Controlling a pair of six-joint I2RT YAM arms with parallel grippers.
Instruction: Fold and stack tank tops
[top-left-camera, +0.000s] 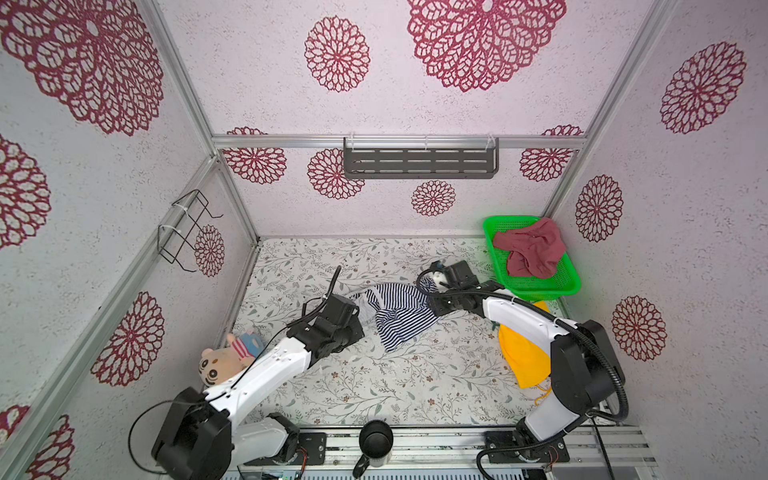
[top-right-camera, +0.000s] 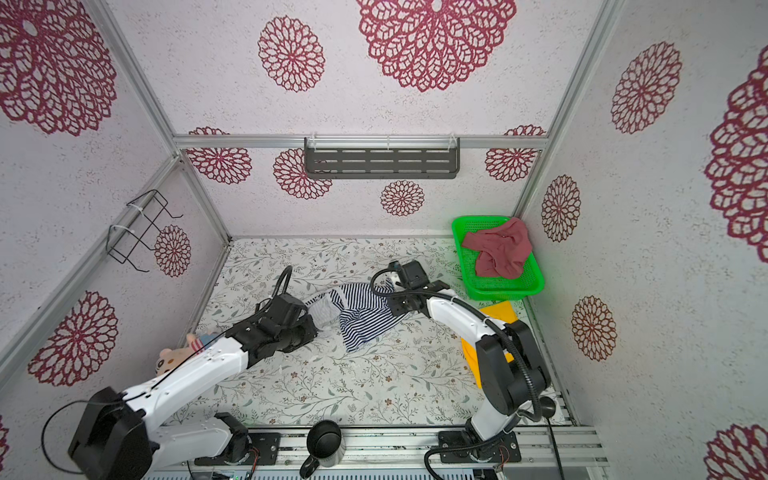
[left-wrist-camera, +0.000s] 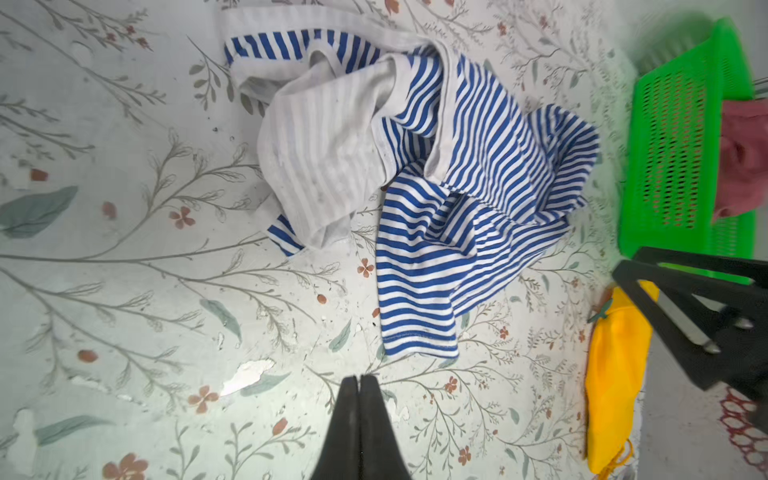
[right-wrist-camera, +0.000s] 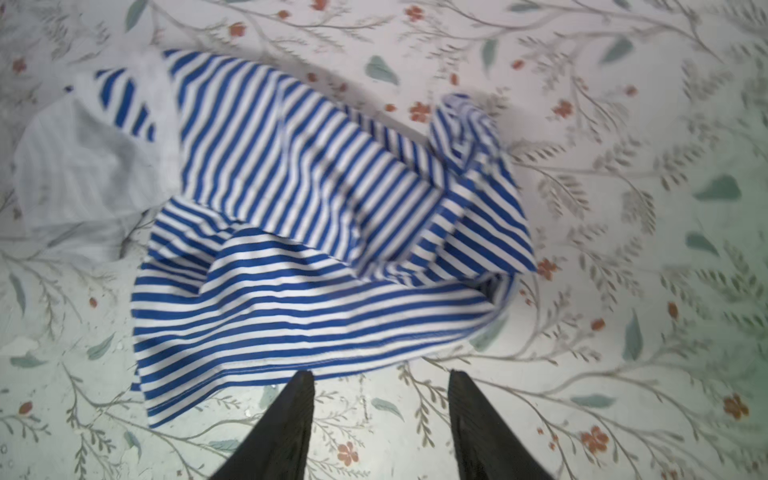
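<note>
A blue-and-white striped tank top (left-wrist-camera: 488, 144) lies crumpled on the floral table, its pale inner side showing at the left. My left gripper is shut above the table, the cloth farther off in its view and nothing visible between its fingers. My right gripper hangs over the right part of the striped cloth, its fingers apart with only table seen between them. A yellow garment (top-left-camera: 524, 356) lies at the right edge, and a maroon one (top-left-camera: 532, 248) rests in a green basket (top-left-camera: 560, 280) at the back right.
A plush toy (top-left-camera: 220, 364) sits at the left edge. A black mug (top-left-camera: 375, 440) stands on the front rail. The back left and front middle of the table are clear.
</note>
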